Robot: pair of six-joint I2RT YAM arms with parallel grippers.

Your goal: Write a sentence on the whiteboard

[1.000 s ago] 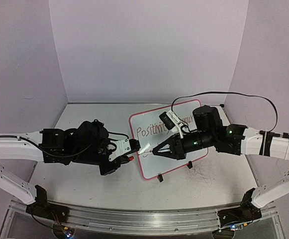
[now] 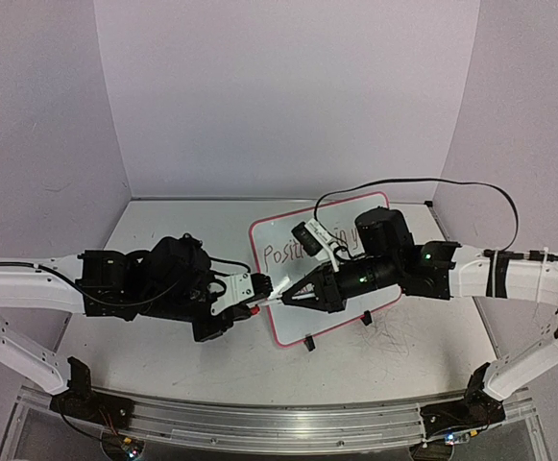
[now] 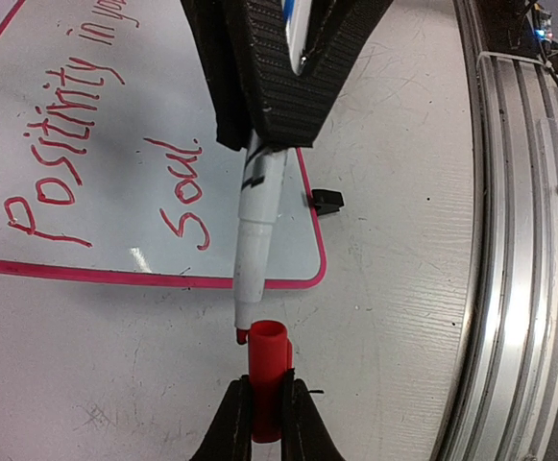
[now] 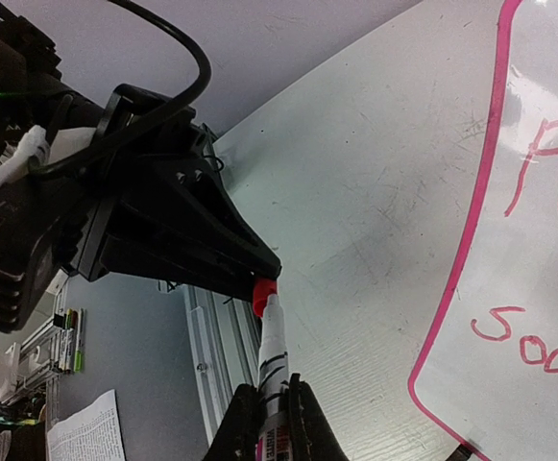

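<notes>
The pink-edged whiteboard (image 2: 298,331) bears red writing (image 3: 62,120) that ends in "soul". My left gripper is shut on a red cap (image 3: 268,351), whose open end faces the marker. The white marker (image 3: 254,245) is in my right gripper, shut around its body. In the left wrist view, the marker's red tip (image 3: 242,336) shows just left of the cap's mouth, slightly offset from it. The right wrist view has the marker's nose touching or overlapping the cap (image 4: 263,293); whether it has entered cannot be told.
Black clips (image 2: 309,342) hold the board's lower edge. Bare pale table (image 2: 163,355) surrounds the board, and a metal rail (image 2: 279,413) runs along the front. A black cable (image 2: 432,180) arches over the right arm.
My right gripper has moved left with the marker, closing the gap to the cap. The left arm has stayed nearly still.
</notes>
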